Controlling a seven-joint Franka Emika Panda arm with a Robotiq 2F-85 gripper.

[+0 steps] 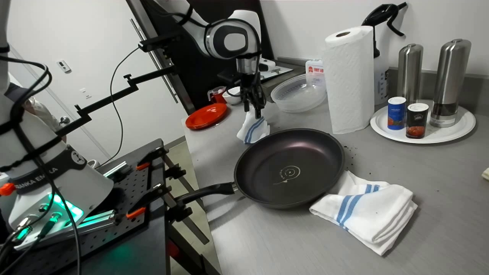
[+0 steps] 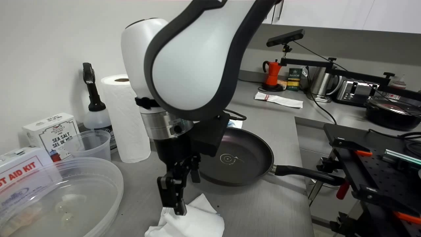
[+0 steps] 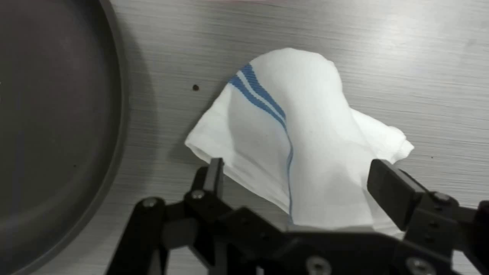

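A white cloth with blue stripes lies bunched on the counter beside the pan. My gripper is open above it, its fingers wide apart, and the cloth's near part shows between them in the wrist view. Whether the fingertips touch the fabric, I cannot tell. Exterior view 1 has the gripper just above the same cloth. In exterior view 2 the gripper hangs over the cloth, partly covering it.
The black frying pan sits right by the cloth, its handle past the counter edge. A second folded towel lies in front. Red plates, a clear plastic bowl and a paper towel roll stand nearby.
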